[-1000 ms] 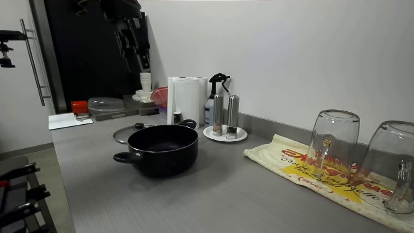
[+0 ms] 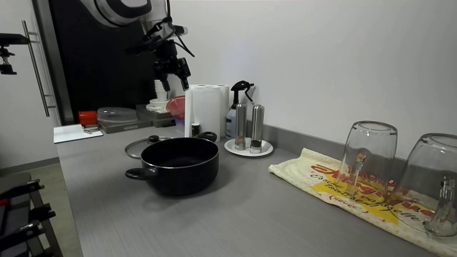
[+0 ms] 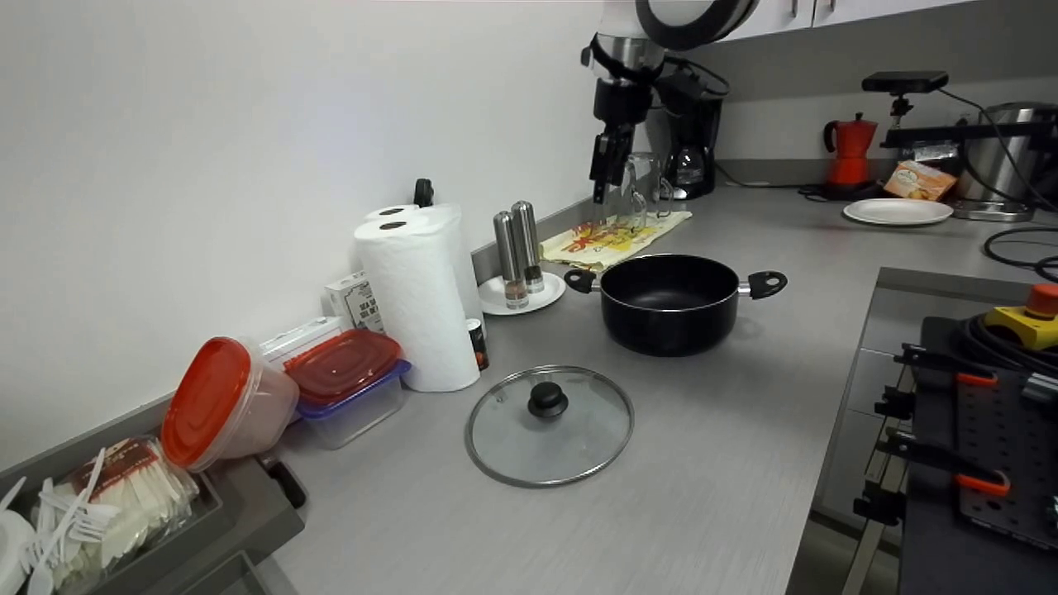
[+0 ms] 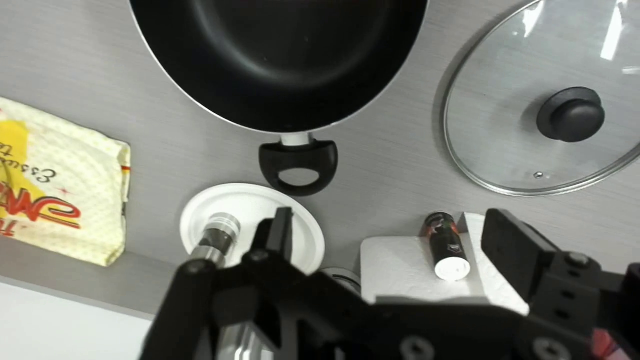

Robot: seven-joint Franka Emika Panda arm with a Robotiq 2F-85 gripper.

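High above the counter hangs my gripper, pointing down, its fingers open and empty. A black two-handled pot stands uncovered on the counter, and its inside looks empty in the wrist view. Its glass lid, with a black knob, lies flat beside it. Two metal grinders stand on a white plate near the wall. In the wrist view, one finger overlaps the plate from above, while the other appears over the paper towels. A small dark shaker shows between them, well below.
White paper towel rolls stand tall by the wall, with a spray bottle behind the grinders. Upturned glass mugs rest on a printed cloth. Plastic containers sit farther along the wall. Counter around the pot's front is clear.
In exterior view 1 my gripper has shifted right and slightly down, and it now points more steeply downward. The pot, lid, grinders and mugs have stayed where they were.
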